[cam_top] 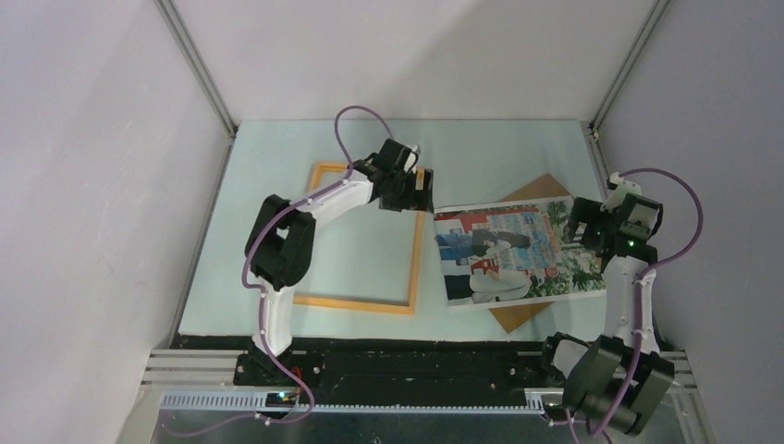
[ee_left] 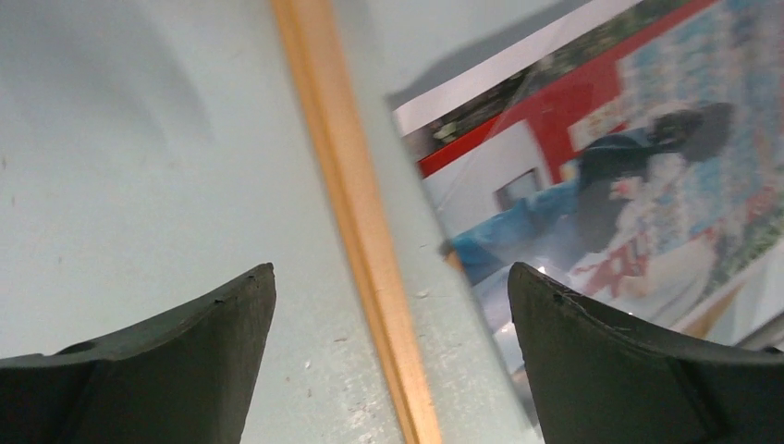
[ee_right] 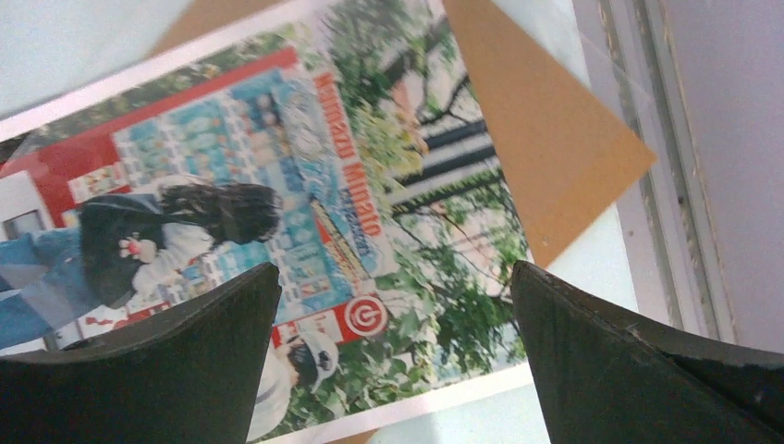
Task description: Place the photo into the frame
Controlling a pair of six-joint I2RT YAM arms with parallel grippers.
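The wooden frame point(cam_top: 354, 305) lies empty on the left half of the pale table; its right bar point(ee_left: 361, 222) runs through the left wrist view. The printed photo point(cam_top: 499, 254) lies to the right of it, over a brown board point(cam_top: 518, 315), its left edge close beside the frame. My left gripper point(cam_top: 412, 190) is open above the frame's right bar near its upper corner, with nothing between its fingers. My right gripper point(cam_top: 590, 220) is open over the right end of the photo point(ee_right: 425, 277), also holding nothing.
The table point(cam_top: 231, 231) is clear at the far left and along the back. Walls stand on both sides and behind, and the right arm is close to the right wall. A dark strip runs along the front edge.
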